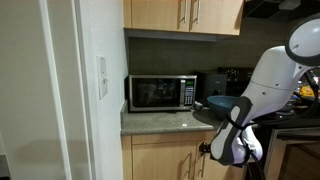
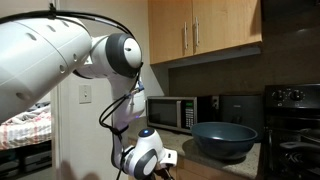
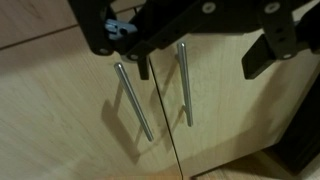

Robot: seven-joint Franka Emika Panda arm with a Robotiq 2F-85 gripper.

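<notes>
In the wrist view my gripper stands open in front of two light wood lower cabinet doors. Two vertical metal bar handles flank the seam between these doors. The right handle (image 3: 186, 85) appears between my spread fingers, with no grip on it. The left handle (image 3: 133, 102) shows outside them, to the left of the left finger (image 3: 143, 68). How far the fingertips are from the door surface is hard to judge. In exterior view 1, my gripper (image 1: 206, 150) is at the cabinet front (image 1: 155, 160), below the counter edge.
A large dark blue bowl (image 2: 223, 137) rests on the counter (image 1: 160, 124) above my arm. The microwave (image 1: 162, 93) stands further left, with a black appliance (image 1: 211, 84) beside it. To the right is the stove (image 2: 292, 120). The counter's left part has the microwave on it.
</notes>
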